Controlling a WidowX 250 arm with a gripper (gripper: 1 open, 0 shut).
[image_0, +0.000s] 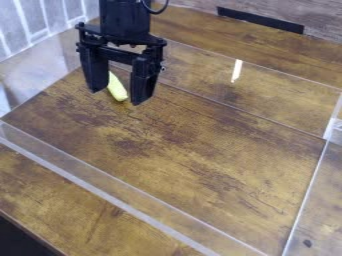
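Observation:
My black gripper (119, 72) hangs over the back left of the wooden surface, open, its two fingers spread apart. Behind it, partly hidden by the gripper, a slim pale yellow object (116, 88) lies on the wood. I cannot tell whether anything touches it.
Clear low walls (318, 195) enclose the wooden work area (201, 160), whose middle and front are bare. A small pale strip (237, 71) shows near the back wall. A dark slot (259, 22) is at the back right.

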